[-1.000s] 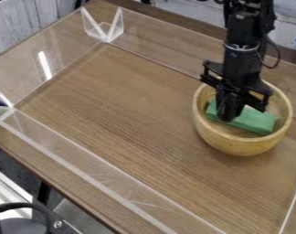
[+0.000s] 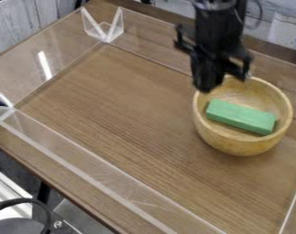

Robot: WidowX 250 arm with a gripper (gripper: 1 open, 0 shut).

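My black gripper (image 2: 208,73) hangs above and just behind the left rim of a round wooden bowl (image 2: 202,127), at upper right of the camera view. It is motion-blurred; nothing clear shows between its fingers, which look shut. A green rectangular block (image 2: 241,116) lies inside the bowl.
The wooden table (image 2: 101,128) is largely clear to the left and front. A clear plastic piece (image 2: 104,27) stands at the back left. Dark cables lie at the bottom left corner.
My gripper has risen out of the bowl, leaving the green block in it, now fully visible.
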